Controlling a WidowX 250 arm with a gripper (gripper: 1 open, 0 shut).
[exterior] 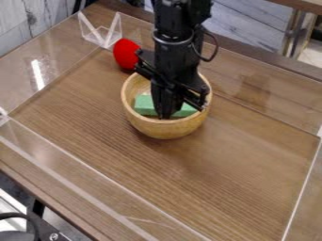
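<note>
A light wooden bowl [182,126] sits near the middle of the table, with a green block [183,107] inside it. The black gripper [164,107] reaches down from the top into the bowl, over the green block, which it partly hides. It looks shut; whether anything is between its fingertips is hard to see.
A red object [126,52] lies behind the bowl to the left. A clear plastic piece [98,28] stands at the back left. The wooden table [164,184] is bare in front and to the right, with a wall behind.
</note>
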